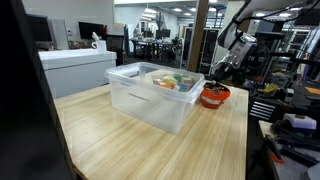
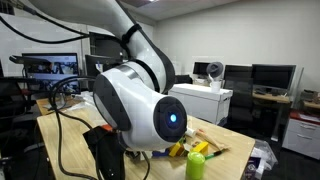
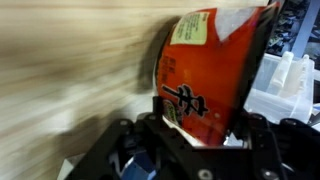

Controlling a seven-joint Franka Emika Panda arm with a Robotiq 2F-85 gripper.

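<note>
A glossy red package with dark lettering and a yellow patch fills the middle of the wrist view. My gripper is shut on its lower part, and the exact contact is blurred. From the first exterior view, the red package shows at the far right end of the wooden table, with my gripper against it. Whether it touches the table is hard to tell. In the second exterior view my arm hides most of the package.
A clear plastic bin holding several colourful items stands on the table, left of the arm. A green item and yellow ones show beside the arm in the second exterior view. The table's near part is bare.
</note>
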